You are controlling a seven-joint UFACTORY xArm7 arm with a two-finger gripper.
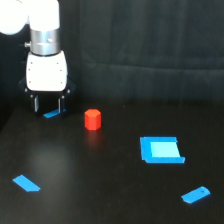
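A red block (92,120) with an angular outline sits upright on the black table. My gripper (48,103) is at the far left, its two fingers apart and nothing visible between them. It stands to the left of the red block, clear of it. Right of centre on the table lies a pale blue square (164,149) framed by a blue border (147,150), with nothing on it.
Blue strips mark the table at the front left (26,183), at the front right (196,194) and just behind the gripper's fingers. A dark curtain (140,50) hangs at the back. Bare table lies between the block and the square.
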